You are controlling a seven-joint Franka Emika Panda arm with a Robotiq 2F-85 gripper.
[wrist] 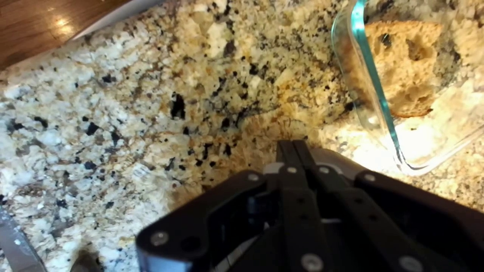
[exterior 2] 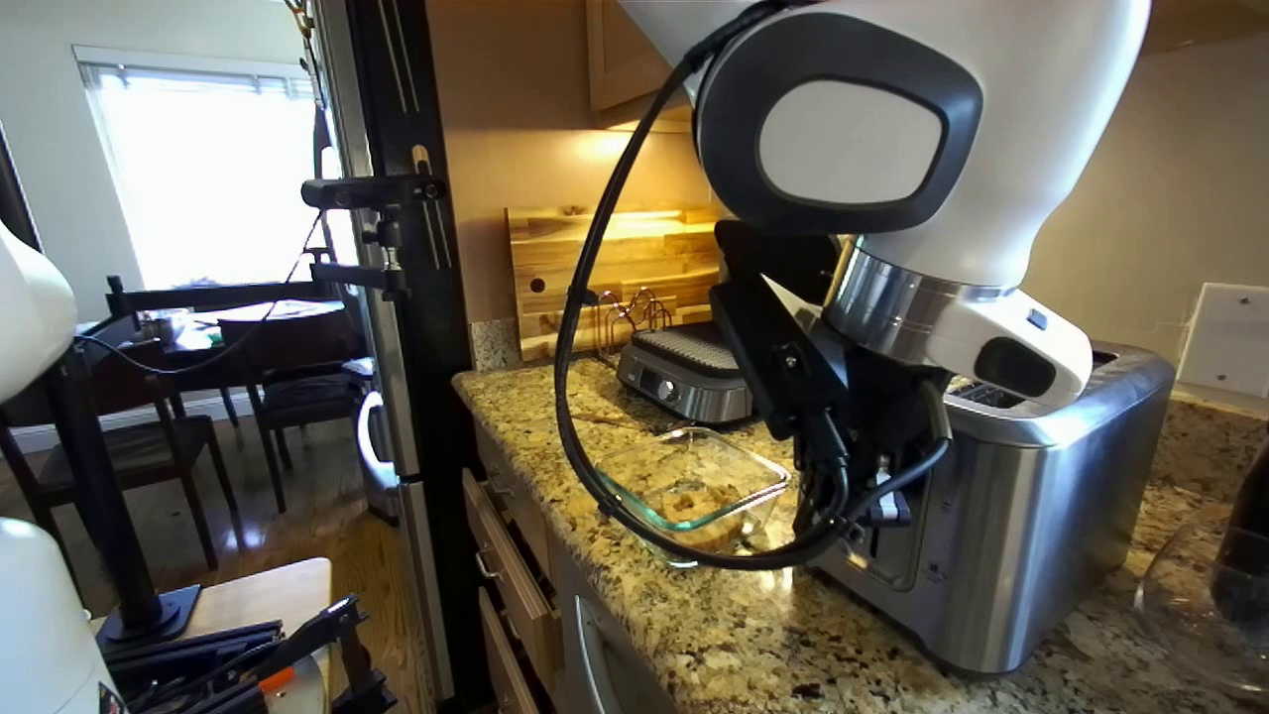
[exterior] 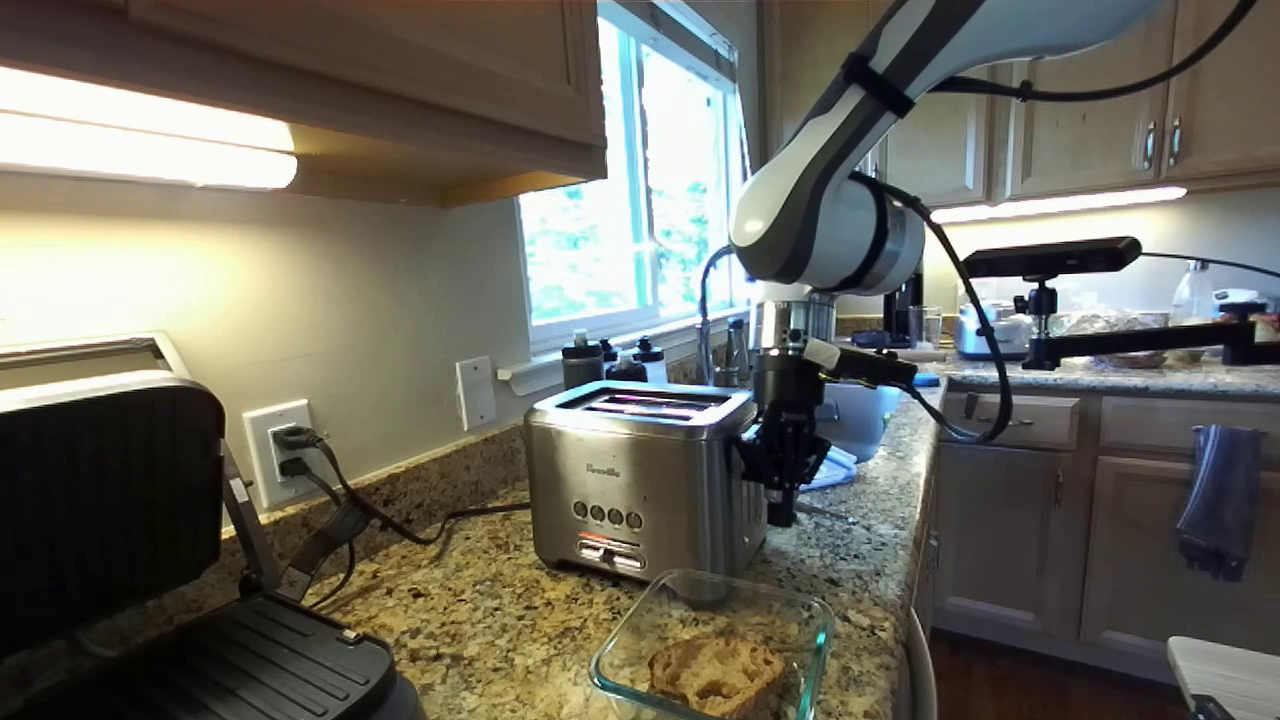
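Observation:
A steel toaster (exterior: 648, 480) stands on the counter, its slots on top and a row of buttons on its front. My gripper (exterior: 782, 510) is down beside the toaster's right side, fingers pointing at the counter. In the wrist view the gripper is shut, its two fingers together and nothing showing between them. Whether it touches the toaster I cannot tell. In front of the toaster is a glass dish (exterior: 612, 648) with a piece of bread (exterior: 716, 674) inside; the bread (wrist: 404, 68) shows at the upper right of the wrist view.
An open grill (exterior: 228, 660) occupies the left of the counter. The toaster's cord runs to a wall outlet (exterior: 280, 450). Past the gripper are a blue cloth (exterior: 830, 468) and a bowl (exterior: 858, 420). Bare granite lies between gripper and front edge.

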